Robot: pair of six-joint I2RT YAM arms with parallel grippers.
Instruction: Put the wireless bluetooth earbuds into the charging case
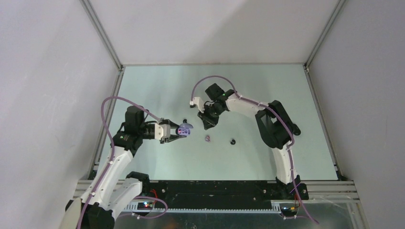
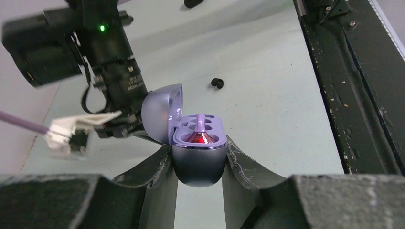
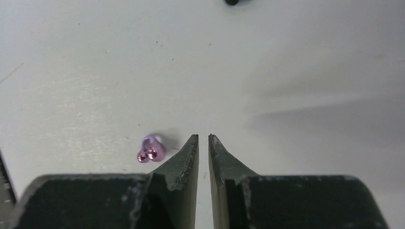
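Note:
My left gripper is shut on the lilac charging case [image 2: 198, 164], its lid [image 2: 157, 114] raised and a purple piece standing inside over a red glow. A small purple earbud piece [image 3: 155, 151] lies on the table, below the right arm in the top view [image 1: 207, 138]. My right gripper hangs above the table, shut, with nothing visible between its fingertips; the earbud piece lies to their left in the right wrist view.
Small black pieces lie on the white table [image 1: 157, 162], one [image 1: 232, 141] right of the purple piece, another [image 1: 185, 120] behind the case. The right arm crosses the table's middle right. Walls enclose the back and sides.

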